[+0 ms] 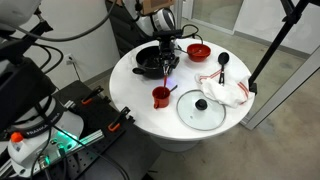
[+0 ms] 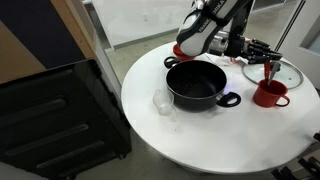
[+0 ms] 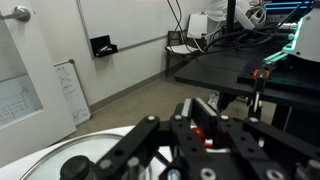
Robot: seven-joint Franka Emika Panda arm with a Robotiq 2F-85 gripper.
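Observation:
A slim red utensil (image 1: 165, 77) slants up from the red mug (image 1: 161, 97) toward my gripper (image 1: 170, 66). My gripper is shut on its upper part. From the second exterior view, the utensil (image 2: 267, 71) stands nearly upright, its lower end hidden at the mug (image 2: 269, 94). The fingers are small and dark there, so the exact hold is hard to see. Along the bottom of the wrist view, dark gripper parts cover much of the scene, and a bit of red shows among them.
A black pot (image 2: 196, 83) stands beside the arm. The glass lid (image 1: 201, 110), a white cloth (image 1: 226, 88) with a black ladle (image 1: 222, 61), and a red bowl (image 1: 199, 51) occupy other parts of the round table. A clear cup (image 2: 163, 101) stands near the pot. The front of the table is bare.

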